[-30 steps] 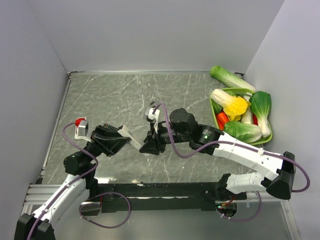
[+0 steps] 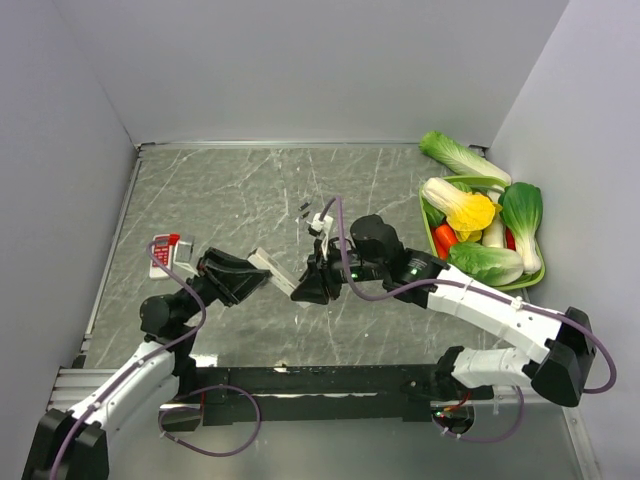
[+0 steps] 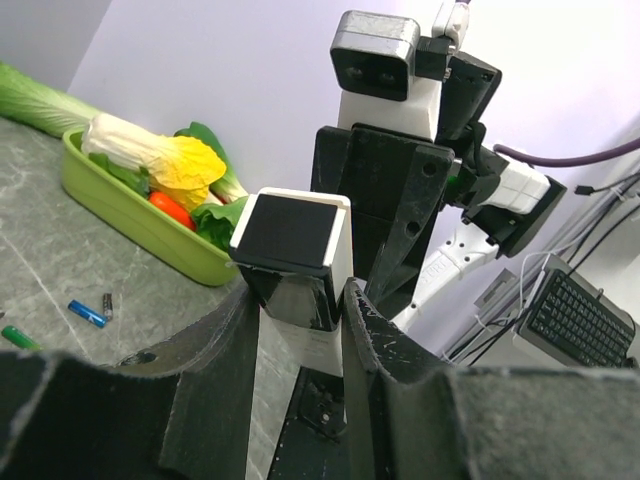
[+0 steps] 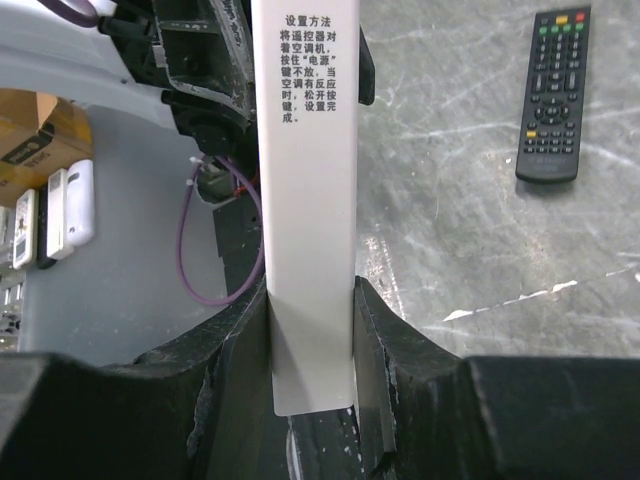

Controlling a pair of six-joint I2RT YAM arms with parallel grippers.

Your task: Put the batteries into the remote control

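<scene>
A white remote control [image 2: 274, 270] is held slanted above the table between my two grippers. My right gripper is shut on its sides, with printed text on the face towards that wrist camera. The left gripper has its fingers on either side of the remote's other end, where a black window shows; whether they press on it I cannot tell. In the left wrist view a blue battery [image 3: 87, 313], a green battery [image 3: 20, 338] and a small dark piece [image 3: 107, 306] lie on the table. The battery compartment is not visible.
A green basket of vegetables [image 2: 533, 275] stands at the right. On the table lie a black remote [image 4: 552, 97] and, at the left, a white and red device [image 2: 160, 258] partly behind my left arm. Free table surface [image 2: 230, 190] spreads along the back.
Over the last second both grippers have shifted slightly rightward with the white remote, staying close together. The dark pieces behind the right gripper and the white and red device have come more into view.
</scene>
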